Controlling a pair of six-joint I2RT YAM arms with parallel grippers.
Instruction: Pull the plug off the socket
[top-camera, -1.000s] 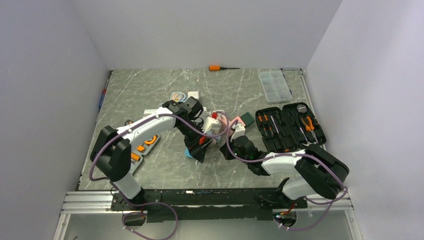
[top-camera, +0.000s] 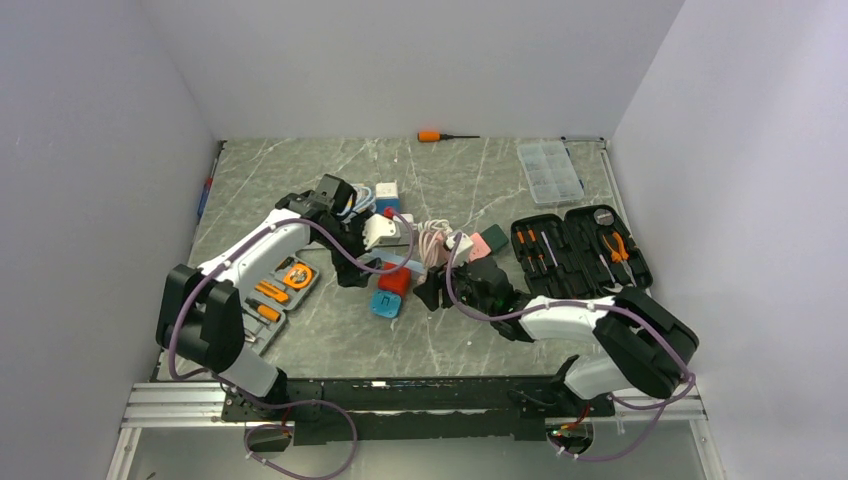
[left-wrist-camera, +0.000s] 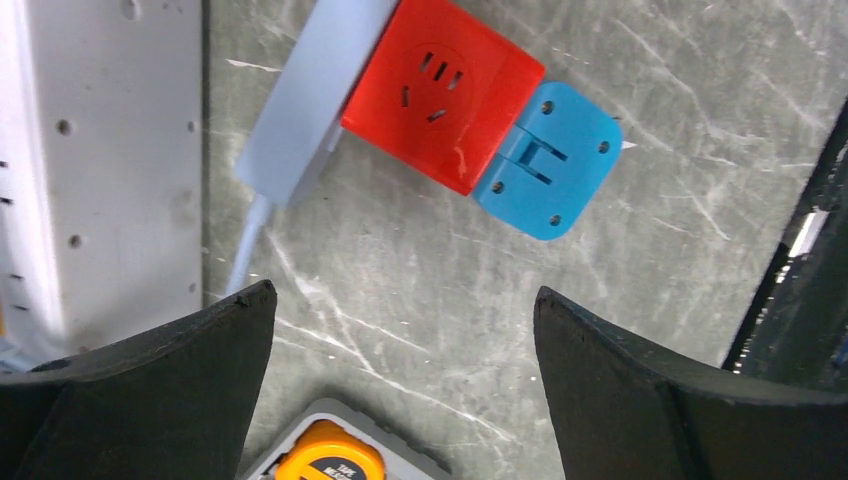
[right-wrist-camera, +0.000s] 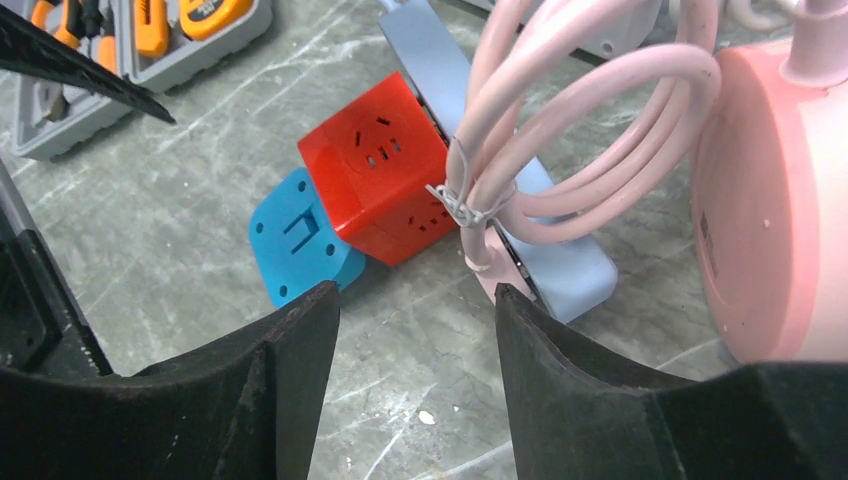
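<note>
A pink plug (right-wrist-camera: 490, 262) with a coiled, tied pink cable (right-wrist-camera: 630, 140) stands at the end of the grey power strip (right-wrist-camera: 570, 265), beside a red cube socket (left-wrist-camera: 440, 90) and a blue socket piece (left-wrist-camera: 550, 160). My right gripper stands just in front of the plug end of the strip, fingers apart with nothing between them. My left gripper hangs open above bare table, left of the red cube, with nothing between its fingers.
A large pink object (right-wrist-camera: 770, 220) stands right of the cable. A grey tool case lies at left, a black tool case (top-camera: 545, 280) at right. Bare table shows in front of the blocks.
My left arm has drawn back to the left, away from over the red cube. My right gripper has shifted slightly leftward toward the plug end of the strip.
</note>
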